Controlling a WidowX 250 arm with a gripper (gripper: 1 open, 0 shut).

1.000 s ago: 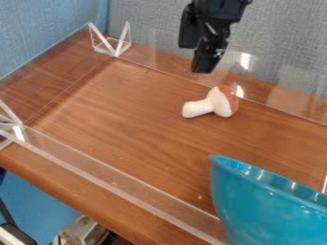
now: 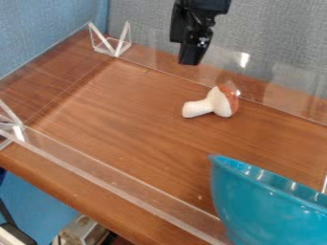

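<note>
My black gripper (image 2: 196, 48) hangs at the top centre of the camera view, open, above and a little behind a toy mushroom (image 2: 211, 103) with a white stem and orange-red cap, which lies on its side on the wooden surface (image 2: 121, 129). The gripper is clear of the mushroom, with nothing seen between its fingers.
A large turquoise bowl (image 2: 262, 206) fills the lower right. Clear low walls with white corner brackets (image 2: 111, 46) edge the wooden surface. The left and middle of the surface are free.
The gripper has risen and moved slightly left, away from the mushroom. The mushroom and bowl have not moved.
</note>
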